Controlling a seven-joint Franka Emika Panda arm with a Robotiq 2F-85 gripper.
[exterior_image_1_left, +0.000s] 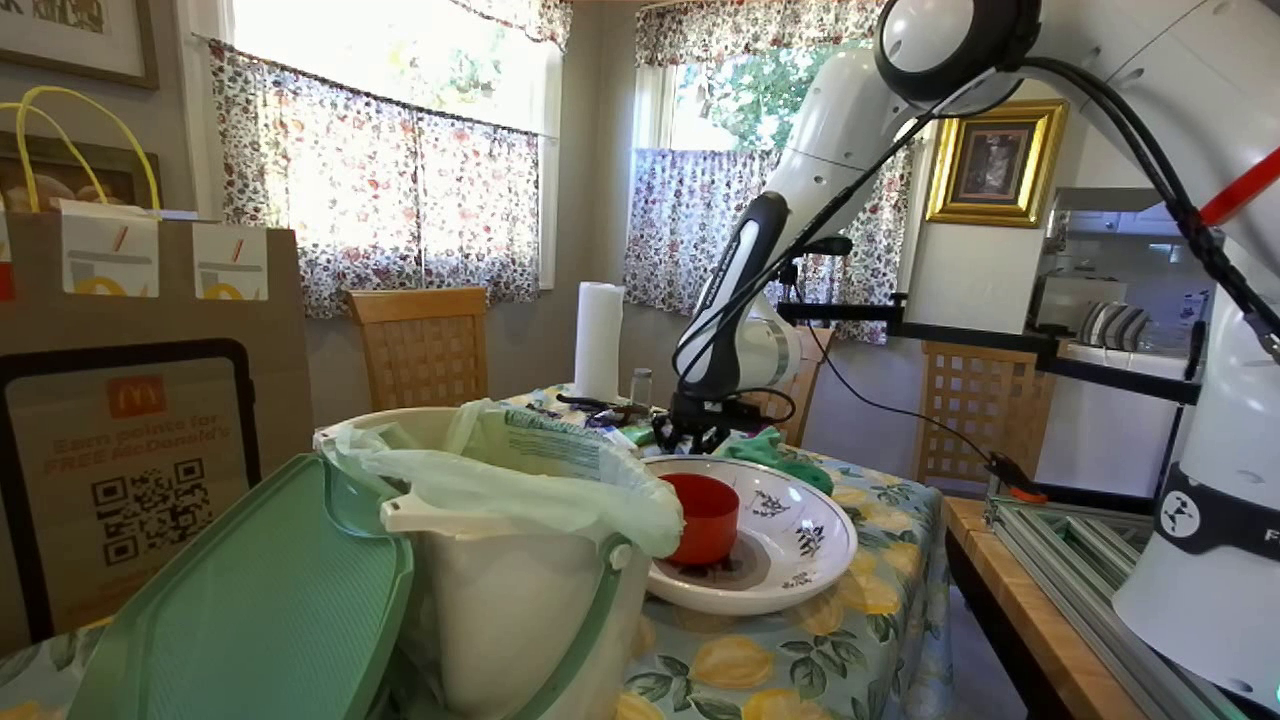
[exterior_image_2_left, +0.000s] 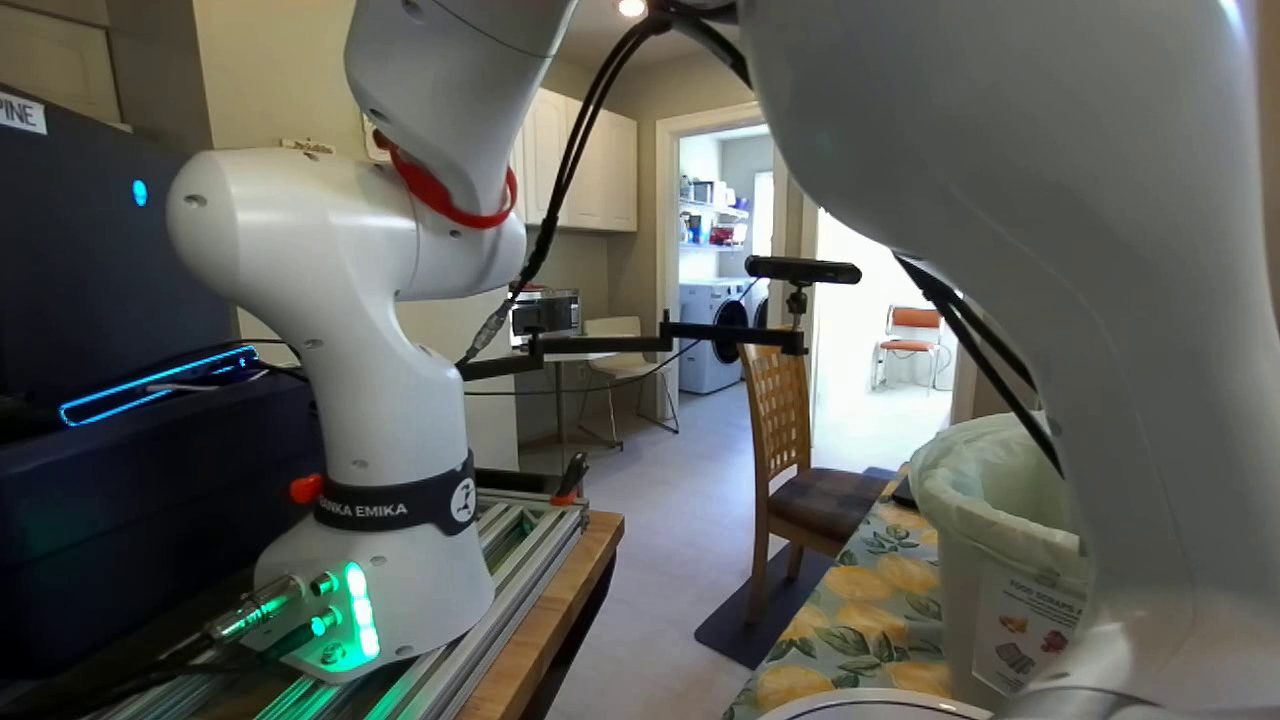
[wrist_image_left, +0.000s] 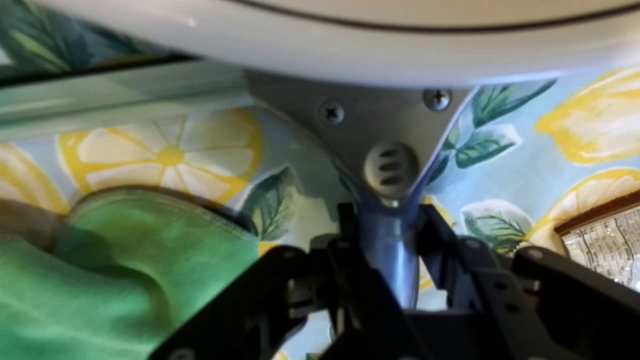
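In the wrist view, a grey metal tool (wrist_image_left: 366, 135) with a triangular, screwed head narrows to a shiny round handle. A pale green bar (wrist_image_left: 150, 96) runs left from this head, much like a squeegee. My gripper is shut on the handle just below the head, one black finger on each side. The white bowl (wrist_image_left: 420, 57) overhangs the top of that view and hides the tool's far part. Exterior view 1 has the gripper (exterior_image_1_left: 693, 434) low behind the bowl (exterior_image_1_left: 804, 528), its fingertips hidden.
A red cup (exterior_image_1_left: 703, 518) sits inside the bowl. Beside the tool lies a green cloth (wrist_image_left: 162, 258). The lined white bin (exterior_image_1_left: 516, 600) and green lid (exterior_image_1_left: 252, 600) stand nearer exterior view 1; a paper towel roll (exterior_image_1_left: 597, 340) is farther back.
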